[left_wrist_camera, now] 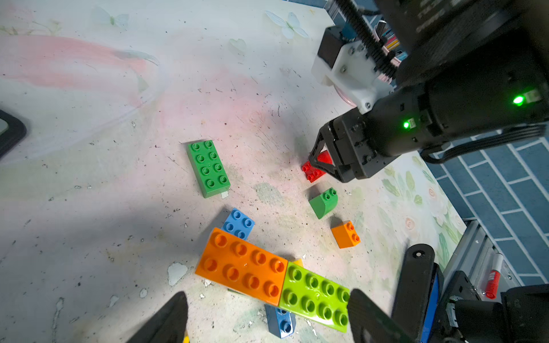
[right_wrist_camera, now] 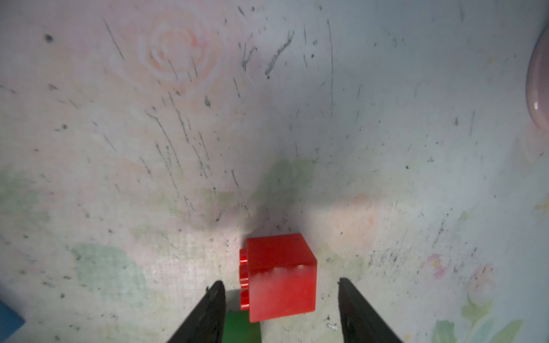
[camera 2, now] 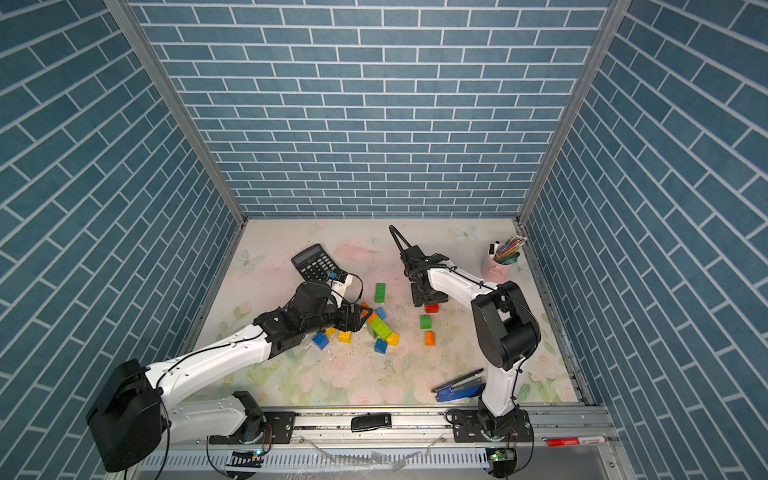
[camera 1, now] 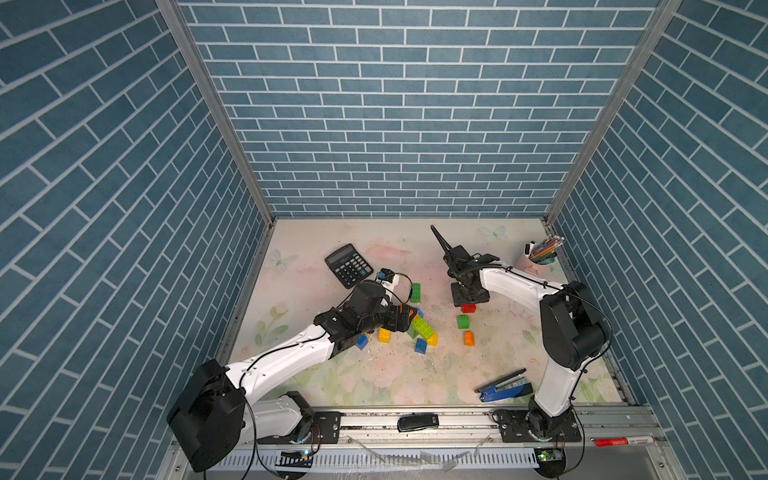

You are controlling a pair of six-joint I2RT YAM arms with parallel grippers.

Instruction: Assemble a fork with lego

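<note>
My left gripper stands open above a flat orange brick (left_wrist_camera: pixel 240 263) joined end to end with a lime green brick (left_wrist_camera: pixel 314 300), a yellow one and blue ones around them. My right gripper is open over a red brick (right_wrist_camera: pixel 281 291) lying on its side, studs facing left, between its fingertips as seen from above; contact is not visible. A long green brick (left_wrist_camera: pixel 207 168), a small green brick (left_wrist_camera: pixel 323 203) and a small orange brick (left_wrist_camera: pixel 344 234) lie apart.
A calculator (camera 1: pixel 348 264) lies at the back left, a pencil cup (camera 2: pixel 496 268) stands at the back right, and a stapler (camera 1: pixel 504 389) lies at the front right. The back middle of the table is clear.
</note>
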